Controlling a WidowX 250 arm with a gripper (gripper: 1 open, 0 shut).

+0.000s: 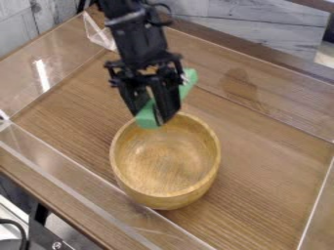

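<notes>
My black gripper (152,98) hangs in the middle of the camera view, just above and behind a round tan wooden bowl (163,174). It is shut on a green object (185,86), partly hidden behind the black fingers and arm. The object is now mostly above the bowl's far rim, and the inside of the bowl shows nothing else.
The wooden table (268,166) is clear to the right and left of the bowl. A pale marble wall (261,24) runs along the back. Dark cables lie at the lower left corner.
</notes>
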